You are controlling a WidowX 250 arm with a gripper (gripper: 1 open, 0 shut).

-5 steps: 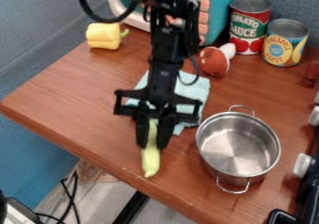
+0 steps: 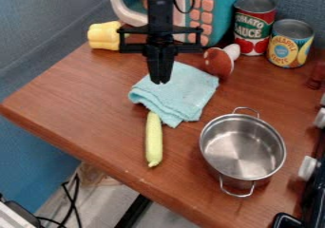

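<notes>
My black gripper [image 2: 160, 68] is at the upper middle, above a light blue cloth [image 2: 181, 96]; I cannot tell whether its fingers are open or shut. A pale yellow corn cob [image 2: 154, 142] lies on the wooden table [image 2: 76, 108], below the cloth. A steel pot [image 2: 242, 148] with two handles stands to the right of the corn.
At the back stand a tomato sauce can [image 2: 253, 26], a second can [image 2: 290, 44], a teal toy appliance [image 2: 219, 4] and a red-white mushroom [image 2: 221, 62]. A yellow piece [image 2: 105, 35] sits back left. Black items line the right edge. The table's left is otherwise clear.
My gripper has moved up and back, away from the corn cob, which stays lying on the table and is now uncovered.
</notes>
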